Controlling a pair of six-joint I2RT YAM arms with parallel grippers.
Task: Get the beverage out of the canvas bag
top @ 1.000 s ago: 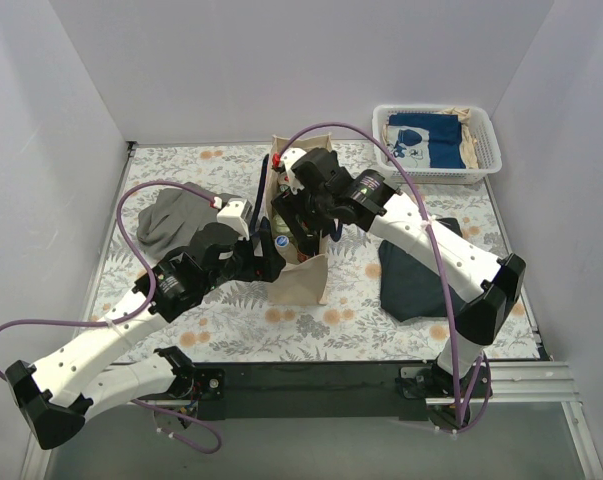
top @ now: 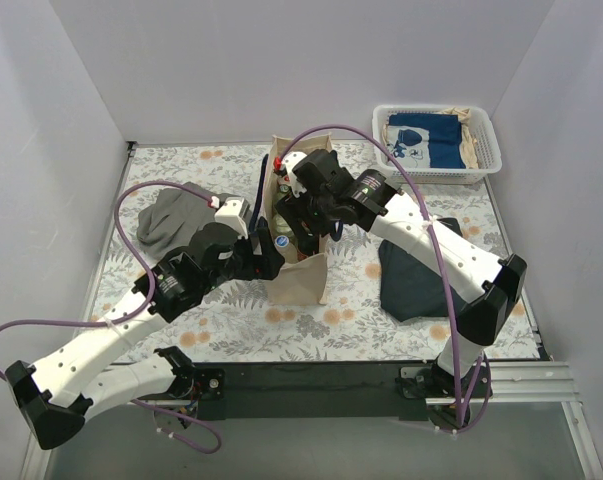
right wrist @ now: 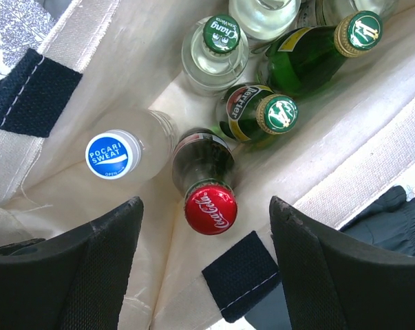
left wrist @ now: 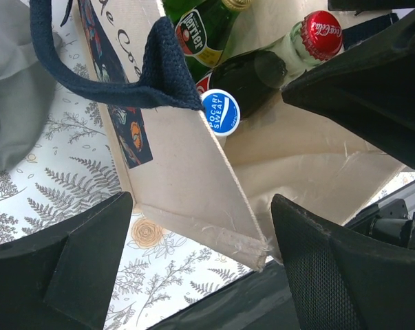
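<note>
The beige canvas bag stands open at mid-table with several bottles inside. My left gripper is open at its front left corner, the bag's wall running between the spread fingers. Inside the bag my right gripper is open too, its fingers to either side of a Coca-Cola bottle with a red cap, not closed on it. Left of that bottle is a Pocari Sweat bottle with a blue-and-white cap. Green Perrier bottles and clear bottles fill the rest.
Dark blue handles hang at the bag's sides. A grey cloth bag lies left and a dark one right. The white basket with folded cloth stands at the back right. Clear patterned tabletop shows in front.
</note>
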